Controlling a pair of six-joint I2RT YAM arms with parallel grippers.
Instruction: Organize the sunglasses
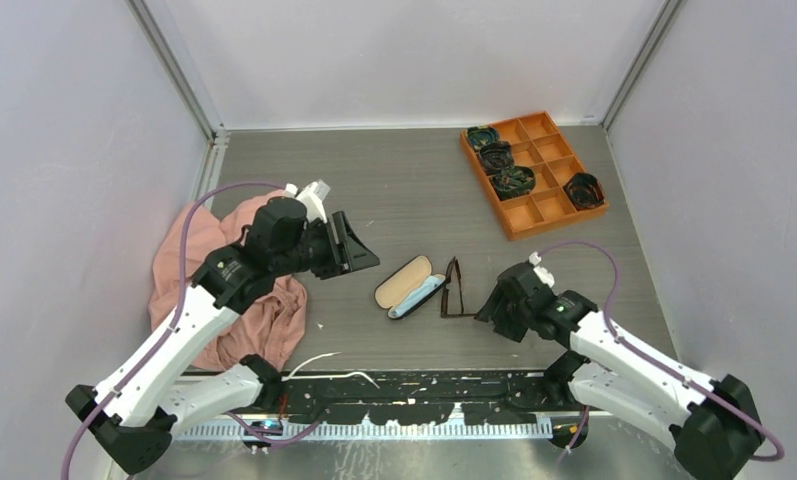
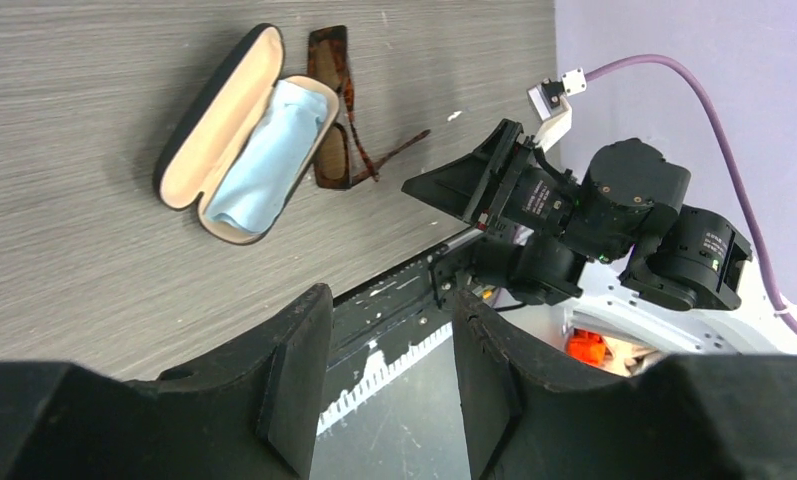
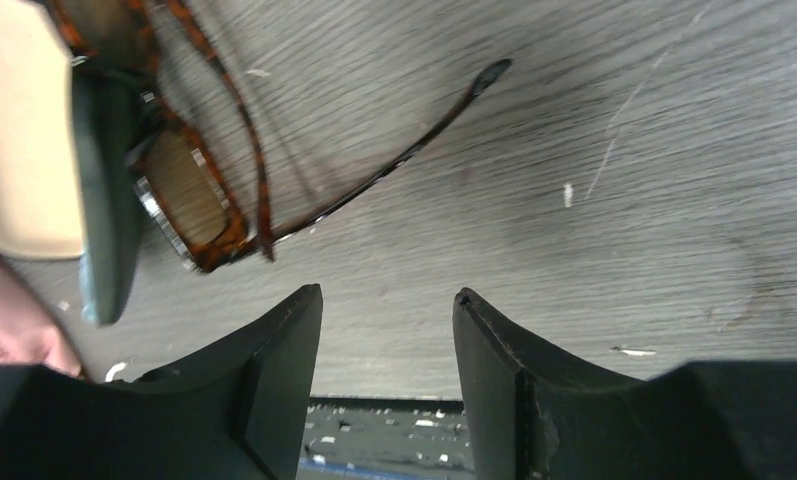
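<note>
Brown tortoiseshell sunglasses (image 1: 460,314) lie on the table, one temple stretched toward the right; in the right wrist view the sunglasses (image 3: 184,185) are at the upper left. Just left of them is an open glasses case (image 1: 404,283), holding a folded light-blue cloth (image 2: 264,160). My right gripper (image 1: 492,322) hovers by the end of the outstretched temple. Its fingers (image 3: 279,370) stand apart, with only bare table between them. Up and left of the case, my left gripper (image 1: 364,262) is likewise open and empty, its fingers (image 2: 299,370) spread.
An orange divided tray (image 1: 519,222) with several dark coiled items stands at the back right. A crumpled pink cloth (image 1: 284,320) lies on the left, partly under my left arm. The back middle of the table is clear.
</note>
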